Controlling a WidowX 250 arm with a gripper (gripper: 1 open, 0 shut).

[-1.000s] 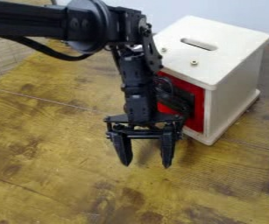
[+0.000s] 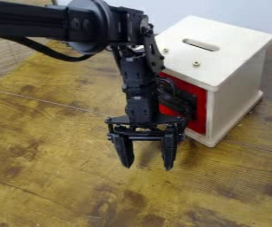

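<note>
My black gripper points down over the wooden floor, its two fingers apart with nothing between them. It is in front of a white box that has a slot on top, two small knobs and a red front face. The arm partly hides that red face, along with a dark part on it.
The wooden surface is clear to the left and in the foreground. A pale wall stands behind the box at the upper right, and a light tiled or meshed area is at the upper left.
</note>
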